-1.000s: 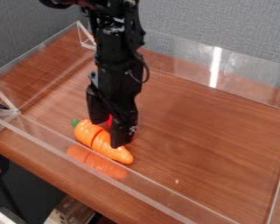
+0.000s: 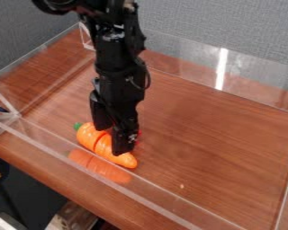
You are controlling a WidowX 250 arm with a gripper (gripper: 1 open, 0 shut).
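My black gripper (image 2: 115, 126) points down over the left middle of the wooden table, just above an orange toy carrot (image 2: 115, 156) with a green top. The carrot lies diagonally near the front clear wall, with a seam across it. A small bit of red shows behind the gripper's fingers, mostly hidden by them. I cannot tell whether the fingers are open or shut on anything.
Clear plastic walls (image 2: 221, 70) border the wooden table (image 2: 219, 148) at back and front. The right and back parts of the table are clear. A dark gap lies beyond the front left edge.
The gripper has shifted slightly, and less of the red thing behind it shows. The carrot has stayed in place.
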